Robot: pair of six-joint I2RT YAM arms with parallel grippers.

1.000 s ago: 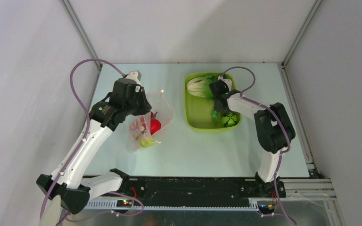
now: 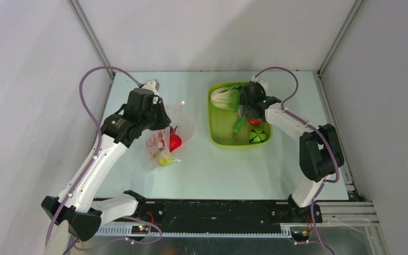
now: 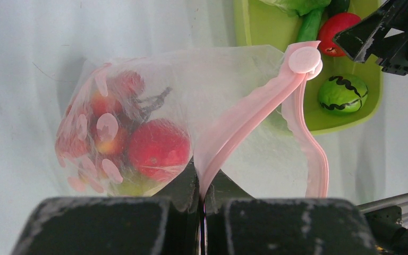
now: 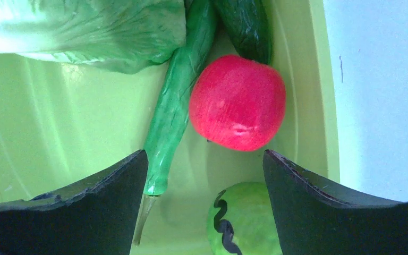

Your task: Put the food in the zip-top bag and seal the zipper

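The zip bag (image 3: 234,133) holds red and yellow food, including a tomato (image 3: 158,149); its pink zipper runs down into my left gripper, which is shut on that edge. My right gripper hangs open over the green bin (image 4: 69,117), with nothing between its fingers. Below it lie a red apple (image 4: 237,106), a long green pepper (image 4: 172,109), a dark cucumber (image 4: 244,26), lettuce (image 4: 85,29) and a striped green ball (image 4: 244,223).
The bin stands right of the bag on the pale table (image 2: 234,175), which is clear at the front. Walls surround the table at the back and sides.
My right gripper has risen and shifted up and right over the bin, uncovering the red apple in the top view. The left arm and bag look unchanged.
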